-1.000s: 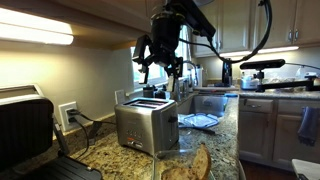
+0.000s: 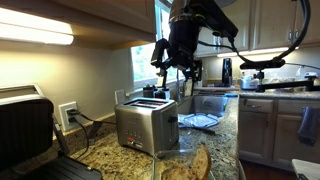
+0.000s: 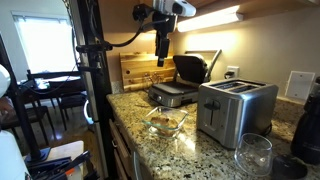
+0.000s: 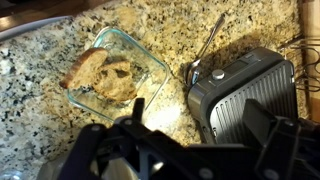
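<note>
My gripper (image 2: 178, 76) hangs high over the counter, its two fingers spread apart with nothing between them. In the wrist view the gripper shows dark fingers to the left and right of an empty gap. Pieces of bread (image 4: 105, 75) lie in a clear glass dish (image 4: 152, 85), one leaning on its rim. From the second exterior view the dish (image 3: 181, 120) sits on the counter, well below the gripper (image 3: 161, 60). A silver toaster (image 3: 232, 110) stands nearby; any contents of its slots cannot be made out.
A dark ridged grill press (image 4: 235, 88) stands beside the dish. A clear drinking glass (image 3: 254, 156) is in front of the toaster. Wooden boards (image 3: 145, 67) lean at the back. Cords run along the wall. On the speckled counter (image 3: 150, 150) beside the dish lies a metal spoon.
Over the last second my gripper has moved to the right in the first exterior view, still high and with its fingers apart. Toaster, dish and bread have stayed put.
</note>
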